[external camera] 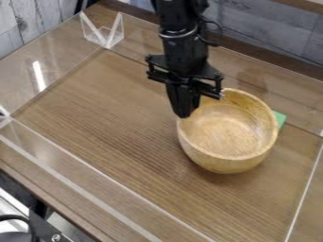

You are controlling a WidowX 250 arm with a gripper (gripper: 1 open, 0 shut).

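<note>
A black robot arm comes down from the top centre of the camera view, its gripper (188, 102) at the upper left rim of a large yellow bowl (228, 140). The gripper looks shut; whether anything thin is between its fingertips is too small to tell. A small green object (279, 119) lies behind the bowl's right side, partly hidden by it.
The wooden table (94, 128) is largely clear on the left and front. Pale walls or rails edge it, with a clear plastic piece at the upper left and a cable at the bottom left.
</note>
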